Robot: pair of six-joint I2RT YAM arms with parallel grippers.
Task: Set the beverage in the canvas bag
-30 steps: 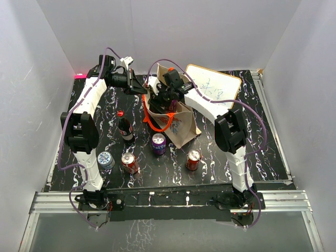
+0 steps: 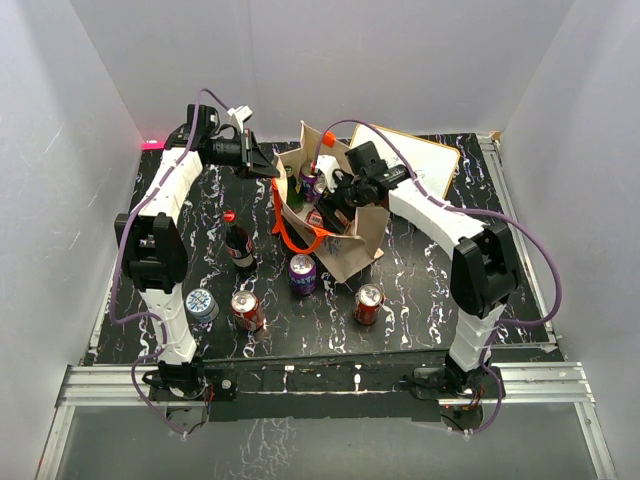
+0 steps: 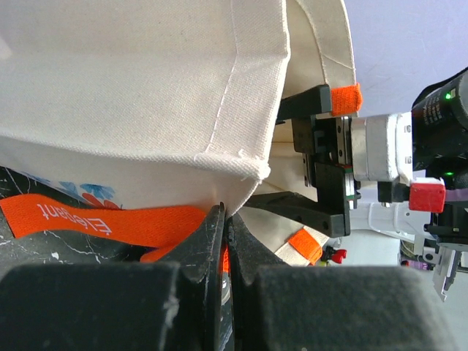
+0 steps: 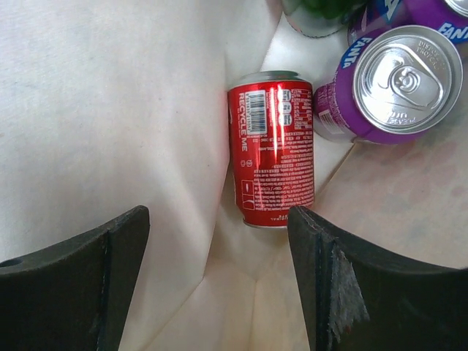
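The beige canvas bag (image 2: 350, 252) with orange handles stands at the table's back middle. My left gripper (image 2: 268, 170) is at its left rim, shut at the cloth edge (image 3: 234, 168); whether cloth is between the fingertips is unclear. My right gripper is inside the bag, fingers apart with nothing between them. Beyond its fingertips a red can (image 4: 270, 150) lies on its side, beside purple Fanta cans (image 4: 384, 88) and a partly seen green item (image 4: 318, 11). Outside stand a cola bottle (image 2: 240, 250), purple can (image 2: 302, 281) and red cans (image 2: 248, 312).
A blue-lidded can (image 2: 201, 306) stands at the front left. A whiteboard (image 2: 430, 165) lies behind the right arm at the back right. The front centre of the table has room between the cans.
My right arm has moved right within the bag from the left part where it was a second ago, and slightly down in the top view. The left arm holds still.
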